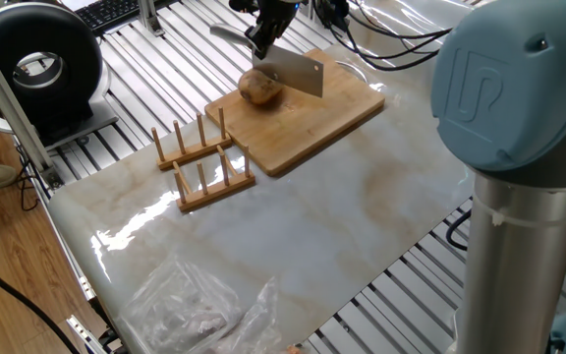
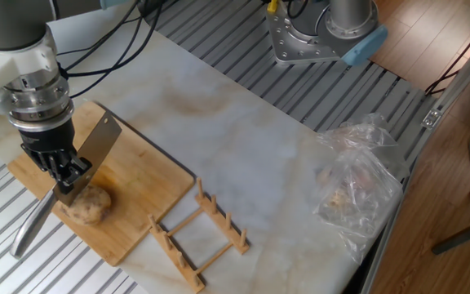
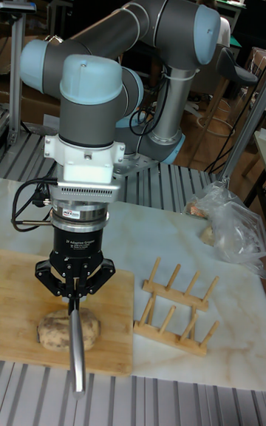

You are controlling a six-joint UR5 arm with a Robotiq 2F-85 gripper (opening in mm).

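Observation:
A cleaver is held in my gripper (image 2: 68, 184), which is shut on it near where blade meets handle. The steel blade (image 1: 298, 73) stands on edge over the board, and its silver handle (image 2: 33, 224) sticks out past the gripper. The potato (image 1: 258, 87), brown and whole-looking, rests on the wooden cutting board (image 1: 308, 123). In the third exterior view the handle (image 3: 77, 351) passes in front of the potato (image 3: 55, 331), and the blade is hidden behind the gripper. Whether the blade touches the potato, I cannot tell.
A wooden peg rack (image 2: 206, 237) stands beside the board. Clear plastic bags (image 2: 357, 184) lie at the table's far end from the board. Black cables (image 1: 391, 49) hang near the arm. The marbled table (image 1: 312, 251) is bare in its middle.

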